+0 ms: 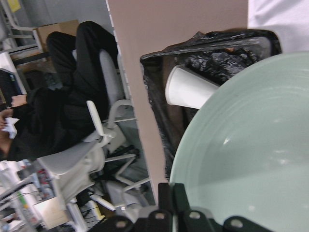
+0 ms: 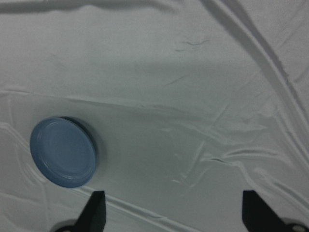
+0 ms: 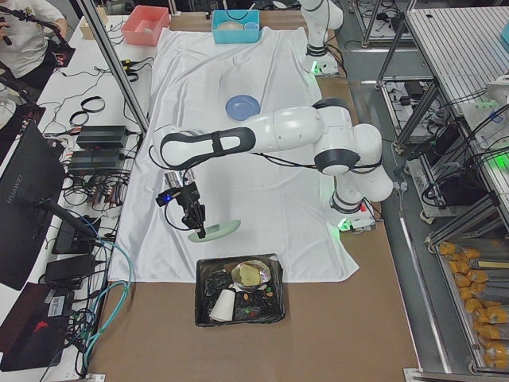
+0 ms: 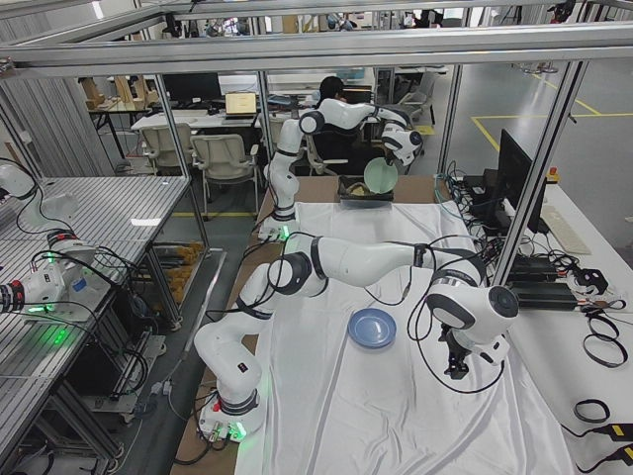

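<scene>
A pale green plate [image 3: 215,231] [image 4: 381,174] [image 1: 246,140] is in my left gripper [image 3: 199,231], which is shut on its rim above the white cloth, just behind the black-lined bin [image 3: 203,315] [image 4: 365,199]. The bin holds a white cup [image 3: 223,305] [image 1: 188,87] and a foil dish with yellowish food [image 3: 250,275]. A blue plate [image 3: 242,107] [image 4: 372,328] [image 2: 63,152] lies flat on the cloth. My right gripper [image 4: 457,364] hangs over the cloth, open, fingers wide apart with nothing between them.
A blue basket [image 3: 235,36] and a red basket [image 3: 145,25] stand at the far end in the camera left view. A monitor and electronics line the side desk. A seated person [image 1: 67,121] is beyond the table edge. The cloth around the blue plate is clear.
</scene>
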